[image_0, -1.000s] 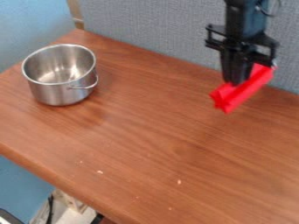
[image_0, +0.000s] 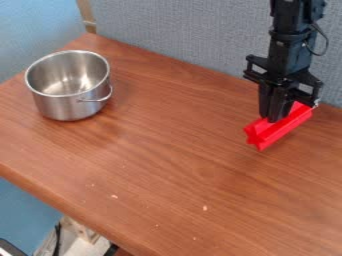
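Observation:
A red elongated block (image_0: 267, 131) is at the right of the wooden table, tilted diagonally. The black gripper (image_0: 279, 105) is over it from above, its fingers at the block's middle and partly hiding it; whether they are closed on it is hard to tell. A steel pot (image_0: 70, 90) with a wire handle stands at the left of the table.
The table's middle and front (image_0: 160, 180) are bare. A grey padded wall (image_0: 187, 35) runs along the back, and the table's left edge drops to a blue surface.
Over the last second the red block and gripper have moved slightly down and to the right. Since a second ago they have moved down a little. The pot is unmoved.

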